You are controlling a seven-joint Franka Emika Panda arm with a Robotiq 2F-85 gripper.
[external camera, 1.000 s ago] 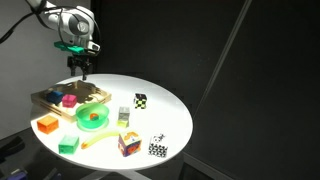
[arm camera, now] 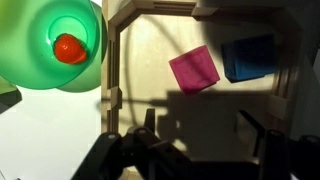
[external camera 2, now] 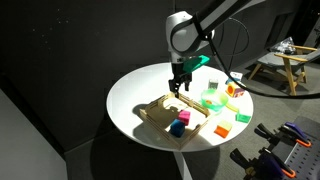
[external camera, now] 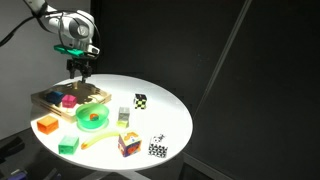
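My gripper is open above the wooden tray (arm camera: 112, 120), with nothing between its fingers. Below and ahead of it in the wrist view, a pink cube (arm camera: 194, 70) rests on the tray floor. Beside that cube sits a dark blue block (arm camera: 249, 57), close to the tray's side. Exterior view 2 has the same pink cube (external camera 2: 184, 117) and blue block (external camera 2: 177, 128) toward one end of the tray. A green bowl (arm camera: 25, 60) stands just outside the tray, holding a small red object (arm camera: 69, 49).
An orange block (external camera: 47, 124), a green block (external camera: 68, 144), a yellow banana-like item (external camera: 100, 140), a colourful box (external camera: 129, 144) and checkered cubes (external camera: 140, 101) (external camera: 158, 146) lie around the round white table (external camera: 170, 110). Its right side has bare room.
Over the last second my gripper has come down slightly over the tray. The objects on the table have stayed where they were.
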